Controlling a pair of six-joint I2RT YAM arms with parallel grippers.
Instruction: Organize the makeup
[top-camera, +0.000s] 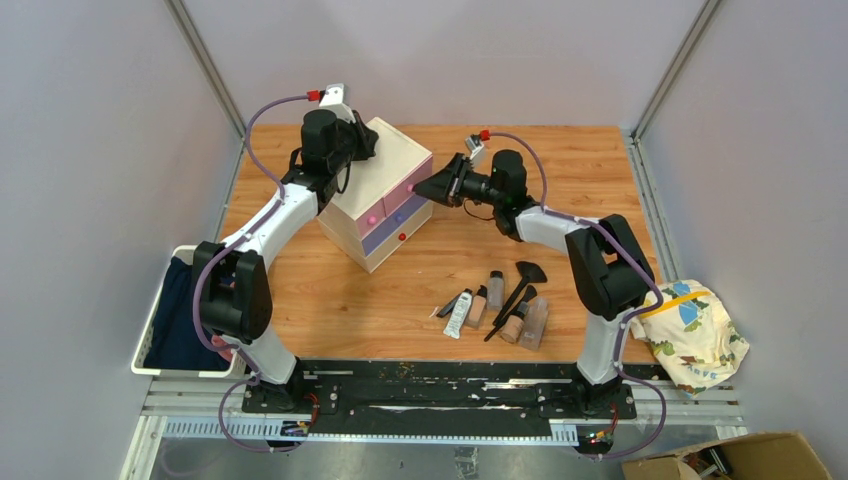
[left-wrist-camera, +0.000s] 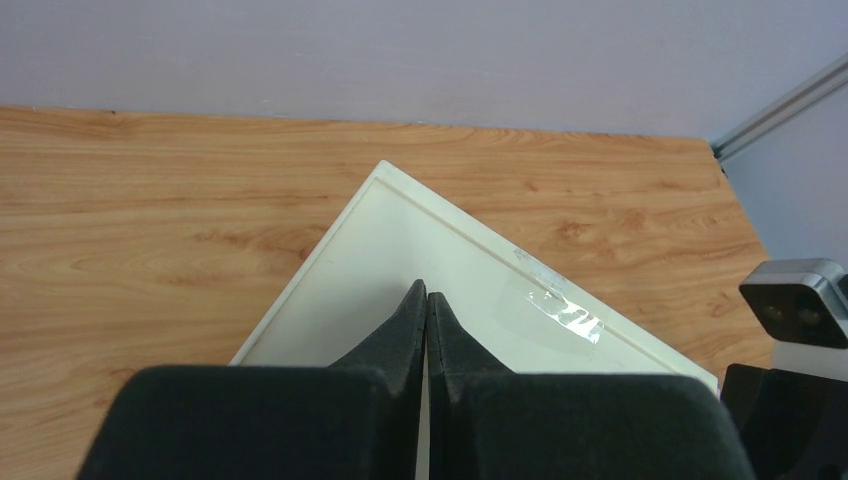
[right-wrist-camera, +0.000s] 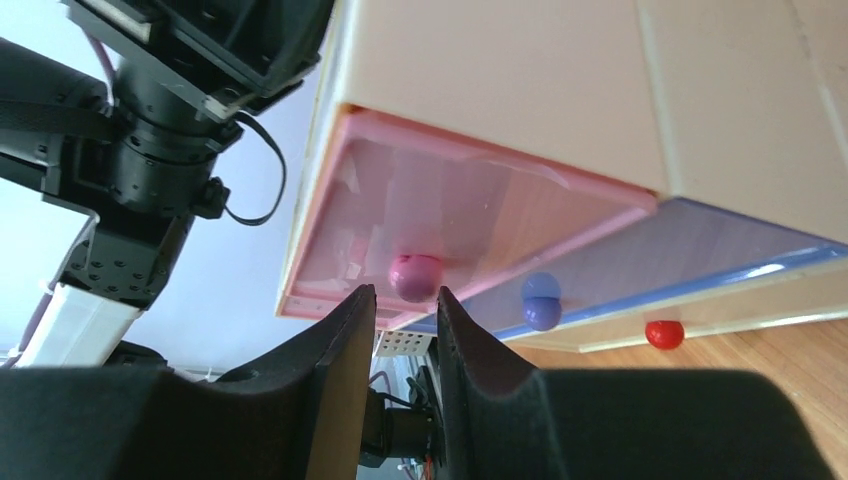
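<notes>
A white cabinet (top-camera: 393, 160) with pink, purple and cream drawers stands at an angle on the table; its drawers look closed. My right gripper (top-camera: 418, 191) is at the right pink drawer (top-camera: 424, 176). In the right wrist view its fingers are parted, with the pink knob (right-wrist-camera: 415, 278) just beyond the gap and nothing gripped. My left gripper is shut, empty, over the cabinet's top; whether it touches cannot be told. Near the table's front lie makeup items: a white tube (top-camera: 458, 315), bottles (top-camera: 496, 290), brushes (top-camera: 529, 272) and a clear container (top-camera: 534, 323).
A purple drawer knob (right-wrist-camera: 542, 313) and a red knob (right-wrist-camera: 665, 334) sit close to the right fingers. At far left is a white bin (top-camera: 143, 340) with dark cloth; a patterned cloth (top-camera: 690, 335) lies at right. The table between cabinet and makeup is clear.
</notes>
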